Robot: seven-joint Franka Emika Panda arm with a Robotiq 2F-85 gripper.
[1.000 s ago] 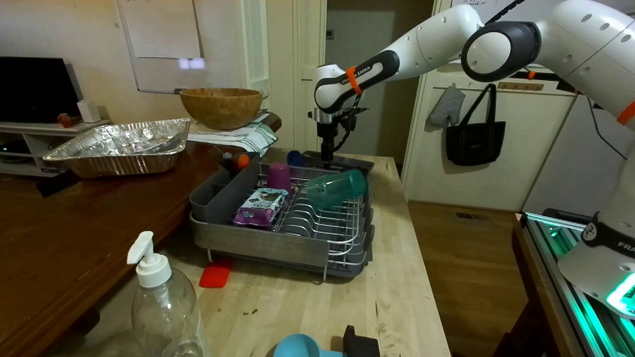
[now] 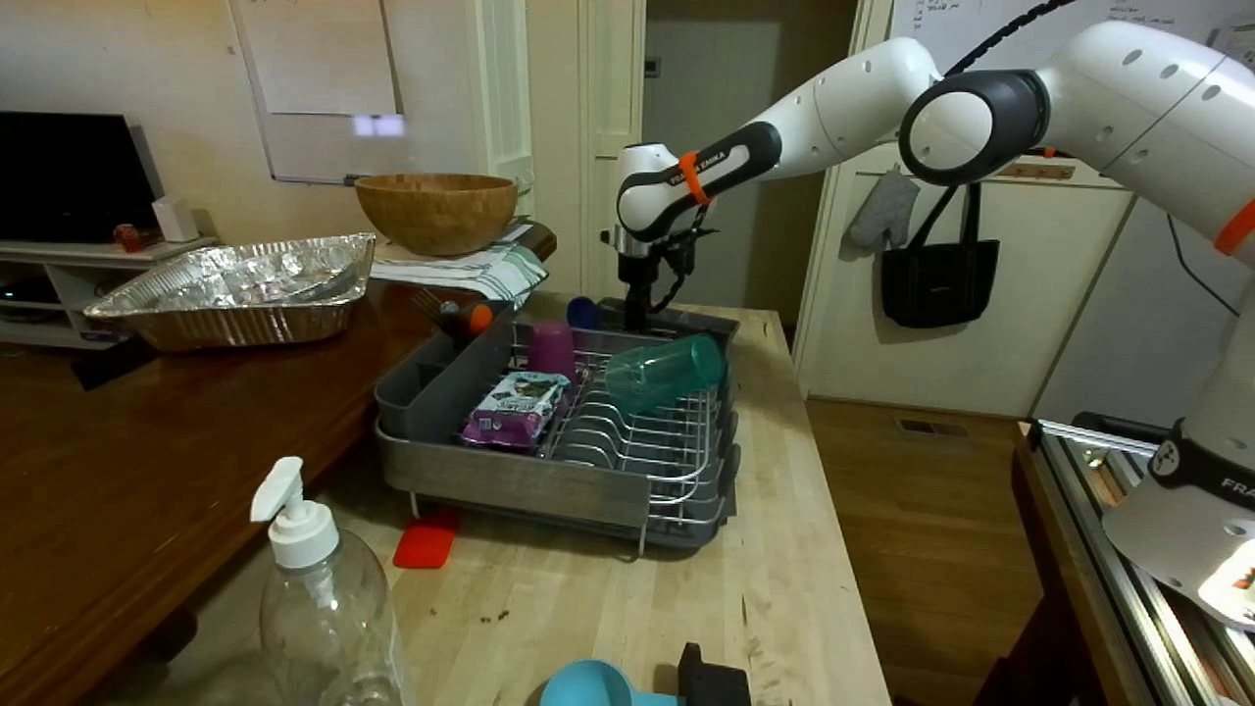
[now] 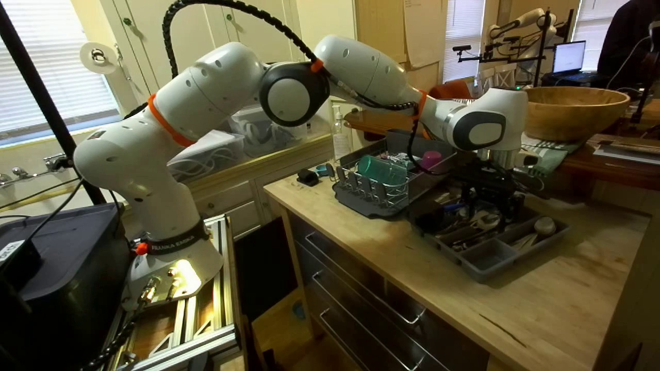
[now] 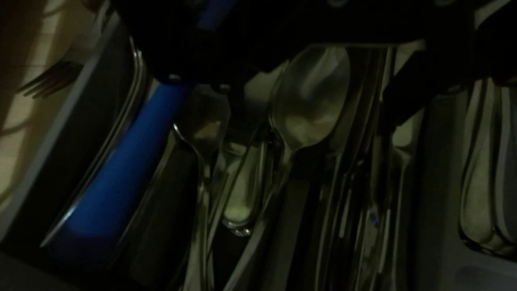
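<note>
A grey cutlery tray [image 3: 489, 259] stands on the wooden counter, full of spoons and other metal cutlery. My gripper [image 3: 493, 213] is low over it, fingers pointing down. In the dark wrist view, its black fingers [image 4: 410, 89] stand apart at either side of a large spoon [image 4: 312, 106]; whether they touch anything is too dim to tell. A smaller spoon [image 4: 206, 116] lies to the left, beside a blue handle [image 4: 123, 174] that runs up under the gripper's dark body. Several narrow metal pieces lie at the right of the large spoon.
Close by is the dish rack [image 2: 529, 477], holding a teal cup [image 2: 665, 375], a purple cup [image 2: 550, 349] and a purple packet [image 2: 518, 410]. A wooden bowl [image 3: 575, 111] sits on the table behind. The counter's near right side is bare.
My arm has come down and shifted slightly left in exterior view 1, with the gripper now lower behind the rack. The light at the arm's base has turned from green to white.
</note>
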